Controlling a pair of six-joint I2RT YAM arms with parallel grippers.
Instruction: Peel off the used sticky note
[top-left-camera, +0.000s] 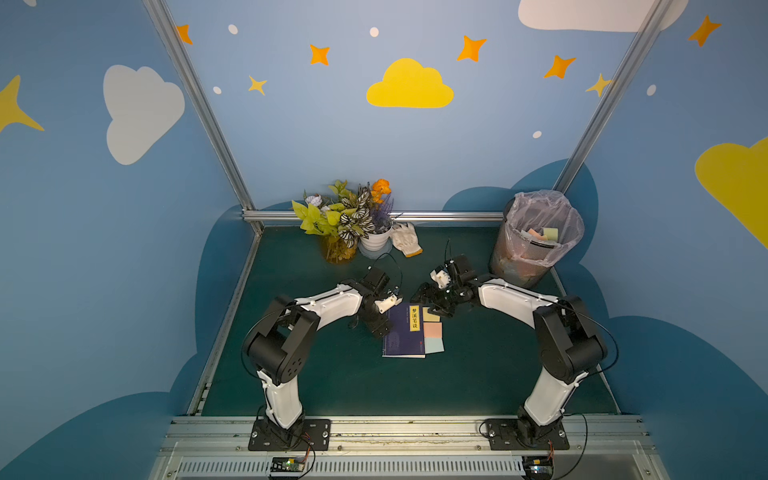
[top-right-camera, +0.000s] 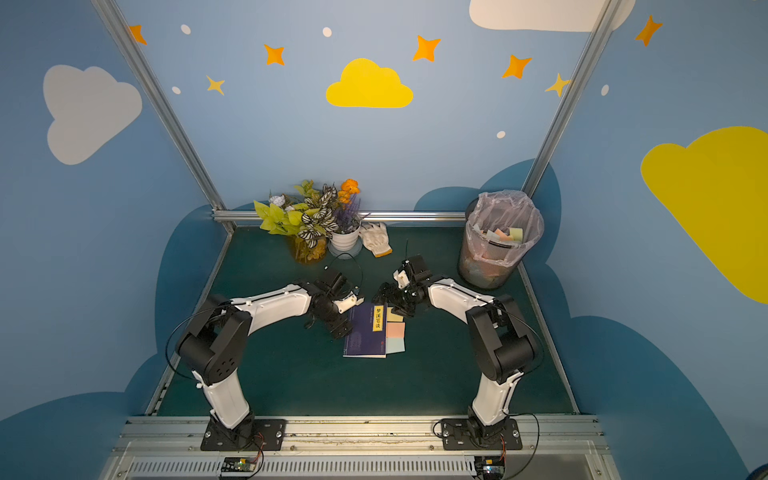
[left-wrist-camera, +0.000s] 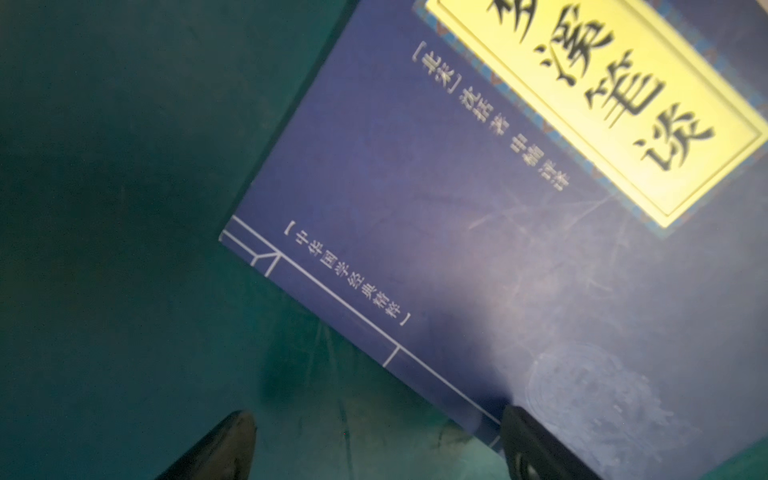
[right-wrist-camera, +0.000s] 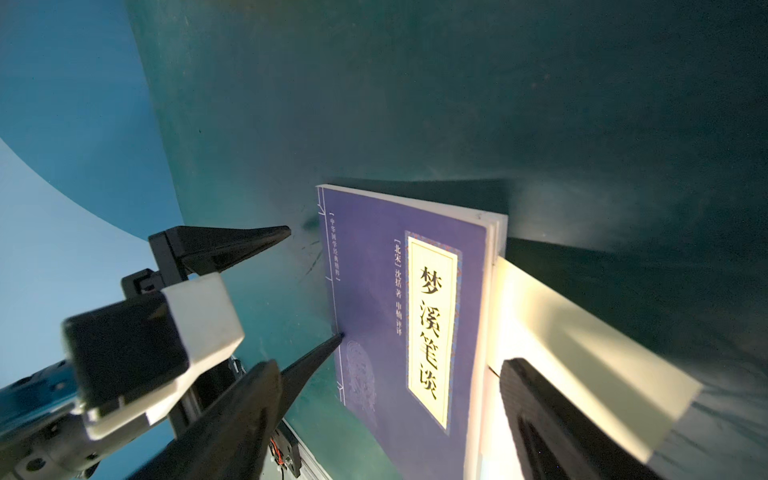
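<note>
A dark blue book (top-left-camera: 402, 340) with a yellow title label lies flat on the green table. Along its right edge stick out sticky notes: a yellow one (right-wrist-camera: 592, 352) at the top, a pink one (top-left-camera: 432, 331) and a light blue one (top-left-camera: 433, 345) below it. My left gripper hangs over the book's left edge, its fingers apart and empty. In the right wrist view, my right gripper is above the upper right part of the book and the yellow note, fingers apart with nothing gripped between them.
A lined trash bin (top-left-camera: 524, 260) holding some paper notes stands at the back right. Potted flowers (top-left-camera: 344, 220) and a white glove (top-left-camera: 406, 239) sit at the back left. The front of the table is clear.
</note>
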